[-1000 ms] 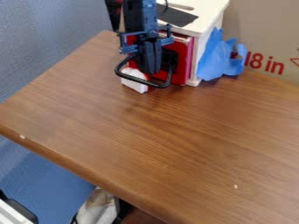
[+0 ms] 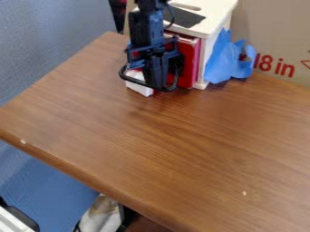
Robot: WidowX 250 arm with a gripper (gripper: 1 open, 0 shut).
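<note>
The dark blue-black gripper (image 2: 151, 71) hangs at the top centre of the camera view, in front of a red object (image 2: 187, 65) at the face of a white box-like unit (image 2: 204, 13). A white piece (image 2: 137, 82) is low at the front left of the red object, partly behind the object's black loop handle. The fingertips are hidden among the dark parts and the loop handle, so whether they are open or shut, or hold anything, cannot be told.
A blue crumpled object (image 2: 227, 57) sits right of the white unit, before cardboard (image 2: 281, 36) with red print. The wooden table (image 2: 158, 154) is clear in front; its left edge borders a blue-grey surface.
The gripper has shifted slightly, a little downward compared with about a second ago. The objects around it look unchanged.
</note>
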